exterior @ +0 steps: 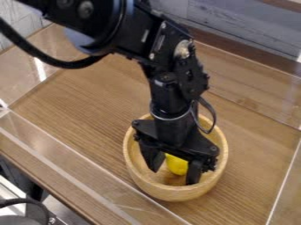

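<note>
My black gripper [174, 156] reaches down into a tan round bowl [167, 190] at the centre of the wooden table. Its two fingers stand open inside the bowl, on either side of a small yellow object [177, 165]. The object is partly hidden by the fingers, and I cannot tell whether they touch it.
The wooden table [70, 114] is clear to the left and right of the bowl. A pale wall [253, 26] runs along the back. A dark cable lies at the lower left edge.
</note>
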